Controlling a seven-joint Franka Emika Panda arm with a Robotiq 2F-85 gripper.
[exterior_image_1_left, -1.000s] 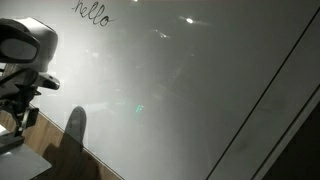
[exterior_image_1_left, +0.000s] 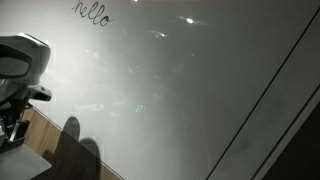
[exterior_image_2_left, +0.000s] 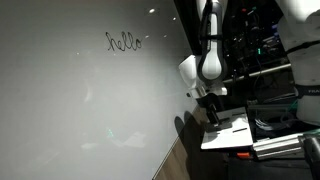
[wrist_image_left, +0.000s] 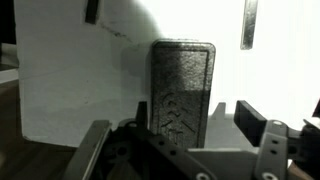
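A dark whiteboard eraser (wrist_image_left: 182, 75) with a textured top lies on a white surface (wrist_image_left: 80, 95) in the wrist view. My gripper is over its near end, with one finger on either side. The fingers stand part open, and narrow gaps seem to show between them and the eraser. In exterior view 2 the gripper (exterior_image_2_left: 212, 115) is low over the small white table (exterior_image_2_left: 225, 134); the eraser cannot be made out there. The whiteboard (exterior_image_1_left: 170, 90) carries the handwritten word "hello" (exterior_image_1_left: 93, 13) near its top.
Two slim dark objects, perhaps markers, lie beyond the eraser: one at the upper left (wrist_image_left: 92, 11), one at the upper right (wrist_image_left: 249, 24). The whiteboard (exterior_image_2_left: 75, 100) rises beside the table. Cables and equipment (exterior_image_2_left: 270, 110) crowd the area behind the arm.
In exterior view 1 the arm has moved down and to the left, closer to the white table. Its shadows on the board have shifted too. The writing is unchanged.
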